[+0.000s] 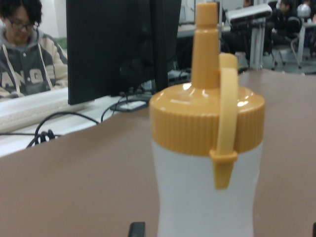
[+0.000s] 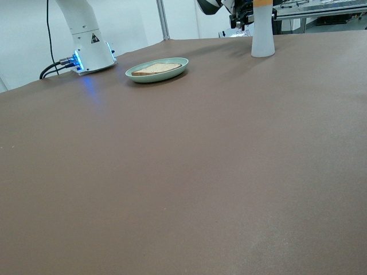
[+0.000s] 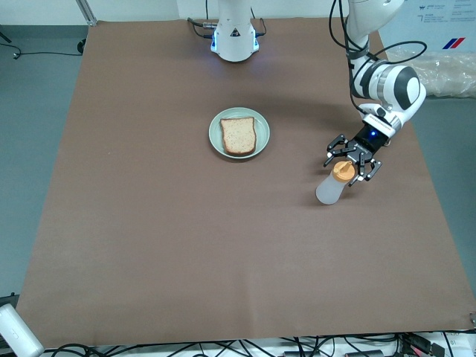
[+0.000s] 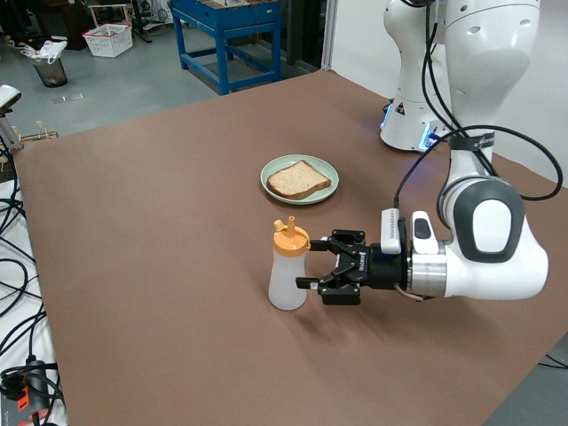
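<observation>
A squeeze bottle point(image 3: 330, 189) with a translucent body and orange cap stands upright on the brown table, right of a pale green plate point(image 3: 238, 152) holding a slice of bread point(image 3: 238, 135). The gripper point(image 3: 338, 174) is open just behind and above the bottle, its fingers beside the upper part without closing on it. In the right view the bottle point(image 4: 286, 280) is left of the gripper. In the wrist view the bottle point(image 1: 205, 192) fills the centre, with dark fingertips low on either side.
The robot's own white arm base point(image 3: 234, 41) stands at the back of the table, with cables. The table's centre and front point(image 3: 223, 253) are clear. Cables and equipment lie past the edges; a monitor point(image 1: 118, 49) and a seated person show in the wrist view.
</observation>
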